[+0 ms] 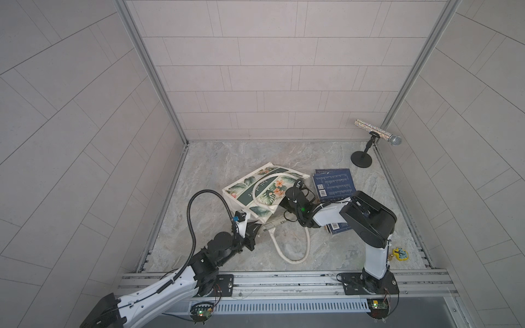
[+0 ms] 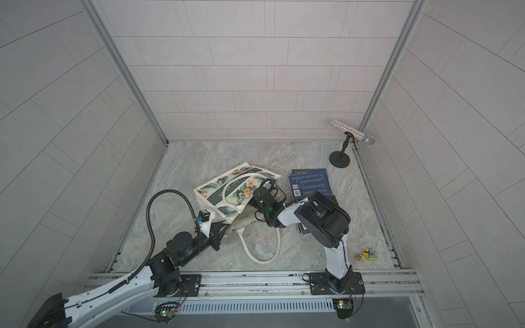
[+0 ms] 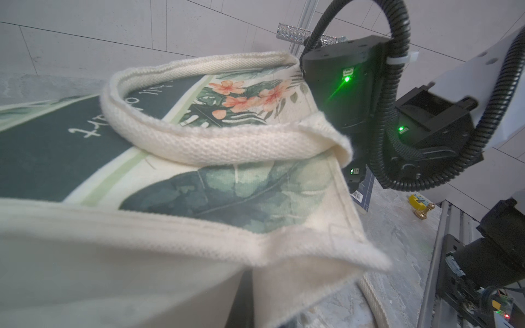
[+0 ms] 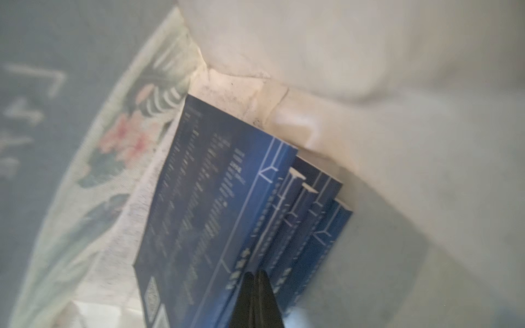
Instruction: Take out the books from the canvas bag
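Note:
The canvas bag (image 1: 257, 188), printed with leaves and orange flowers, lies on its side with its mouth to the right. My left gripper (image 1: 256, 225) is shut on the bag's front rim; in the left wrist view the cloth is gathered around its dark finger (image 3: 241, 303). My right gripper reaches into the mouth. Its fingertips are together with nothing between them. Just beyond and beneath those tips, outside them, a stack of blue books (image 4: 218, 196) rests inside the bag, spines toward my right wrist camera. The top views do not show these inner books.
More blue books (image 1: 334, 183) lie on the table right of the bag, partly under my right arm. A microphone on a stand (image 1: 361, 158) occupies the back right. Near the front right is a small yellow object (image 1: 400, 254). A bag strap (image 1: 288, 261) loops on the table in front.

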